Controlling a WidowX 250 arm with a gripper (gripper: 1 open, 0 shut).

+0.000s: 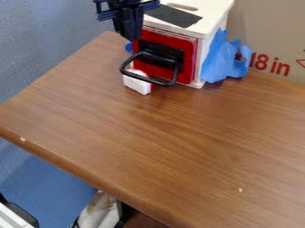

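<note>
A white box [195, 18] with a red front panel [181, 48] and a black loop handle [169, 82] sits at the back of the wooden table [152, 160]. A small white block [136, 85] lies at its front, under the handle. My dark gripper [127, 27] is at the box's upper left, pointing down; whether it is open or shut is unclear.
Blue crumpled material [222, 59] is at the box's right, with cardboard [270, 40] behind. The front and right of the table are clear. A blue padded surface lies beyond the left edge.
</note>
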